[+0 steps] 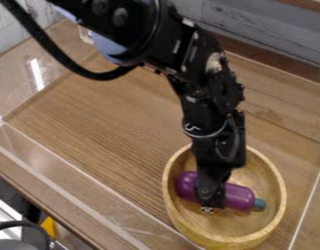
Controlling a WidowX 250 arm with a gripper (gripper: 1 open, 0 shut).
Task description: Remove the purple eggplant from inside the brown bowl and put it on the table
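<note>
The purple eggplant (238, 198) lies on its side inside the brown bowl (189, 224), its teal stem end toward the right wall. My gripper (213, 198) reaches down into the bowl from above, fingertips at the eggplant's middle. The dark fingers cover part of the eggplant's body. How far apart the fingers stand, and whether they press on the eggplant, cannot be made out at this angle.
Bare wooden table (98, 122) stretches to the left of the bowl and behind it. A clear raised edge (85, 190) runs along the front left. Dark cables and equipment (20, 232) occupy the lower left corner.
</note>
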